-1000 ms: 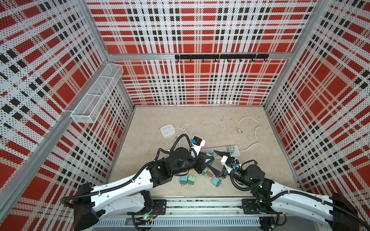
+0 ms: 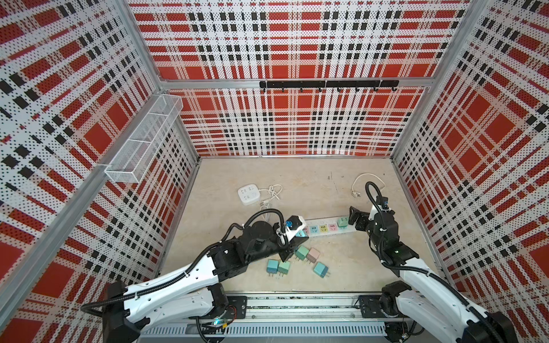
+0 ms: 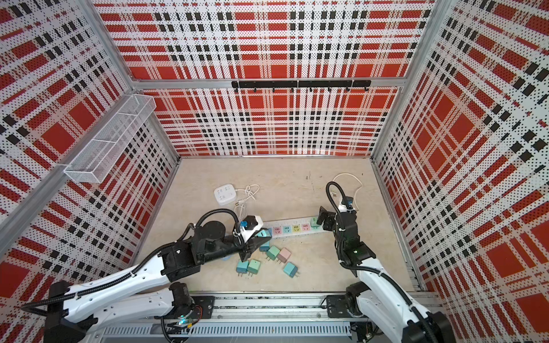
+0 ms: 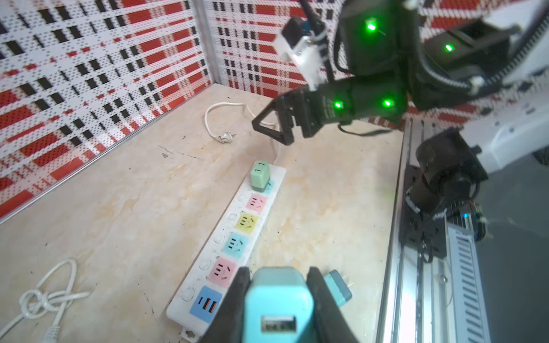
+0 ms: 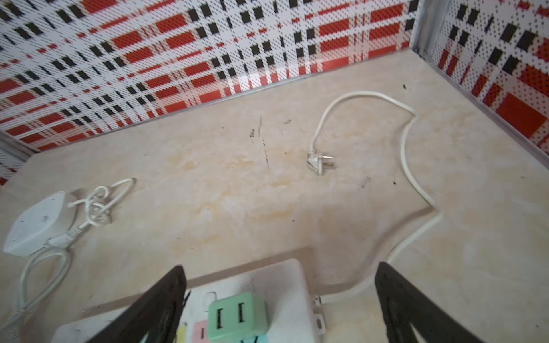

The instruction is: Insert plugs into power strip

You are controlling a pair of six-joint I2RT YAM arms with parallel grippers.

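My left gripper is shut on a light blue plug, hanging left of and near the white power strip. The strip has coloured sockets, with a green plug in the one at its right end. My right gripper is open above that end, nothing between its fingers. Loose blue, green and pink plugs lie on the table in front of the strip.
A white square power strip with coiled cable sits at the back left. A white cable with plug lies at the back right. The back of the table is mostly clear; plaid walls enclose it.
My right gripper has moved away from the left one, toward the right and back over the strip's right end. The left gripper has shifted slightly, still holding the plug.
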